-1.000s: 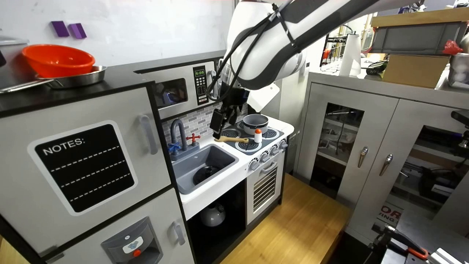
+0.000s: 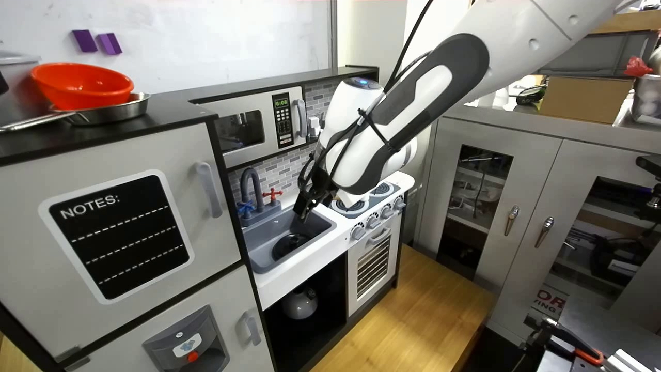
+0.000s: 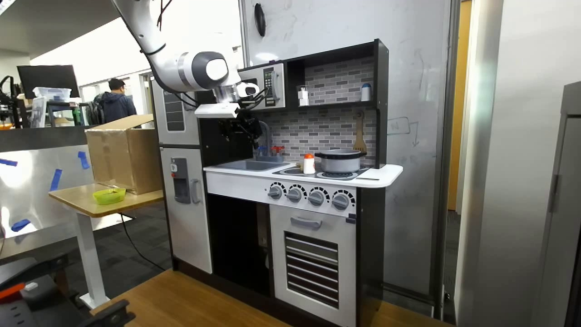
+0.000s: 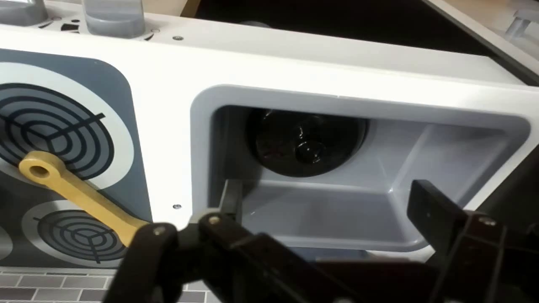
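In the wrist view my gripper stands open above the grey sink point(image 4: 348, 212), its two dark fingers point(image 4: 429, 214) wide apart with only the basin visible between them. A round, glossy black lid point(image 4: 308, 146) with a knob lies in the basin, beyond the fingertips and apart from them. On the stove, left of the sink in that view, rests a yellow-brown wooden utensil point(image 4: 91, 199), its far end hidden behind the gripper. From the side, the gripper point(image 3: 254, 142) hangs near the faucet, over the sink.
A grey pot point(image 3: 340, 162) and a white shaker with an orange top point(image 3: 308, 163) stand on the stove. The faucet point(image 2: 252, 186) and its red handle point(image 2: 272, 195) rise behind the sink. Above is the microwave point(image 2: 266, 124). A kettle point(image 2: 300, 304) sits in the space below.
The arm has come down, bringing the gripper from beside the wooden utensil to low over the sink. In exterior view 1 it now blocks the pot, shaker and utensil. The lid stays put.
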